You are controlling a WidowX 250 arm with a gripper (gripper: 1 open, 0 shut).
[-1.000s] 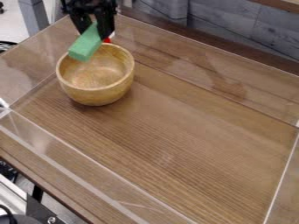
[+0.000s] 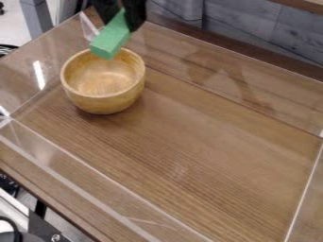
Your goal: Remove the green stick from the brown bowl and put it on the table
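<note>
The green stick (image 2: 110, 40) hangs tilted in the air above the far rim of the brown bowl (image 2: 104, 102), its lower end overlapping the rim in the view. My dark gripper (image 2: 121, 19) is shut on the stick's upper part, at the top edge of the camera view. Most of the gripper and the arm lies dark or out of frame there. Inside, the bowl looks empty.
The wooden table (image 2: 209, 142) is bare to the right of the bowl and in front of it. A grey plank wall (image 2: 265, 28) runs along the back right. Dark cables or parts (image 2: 32, 222) sit past the table's lower left edge.
The gripper has risen with the green stick and shifted somewhat to the right. The bowl has stayed in place.
</note>
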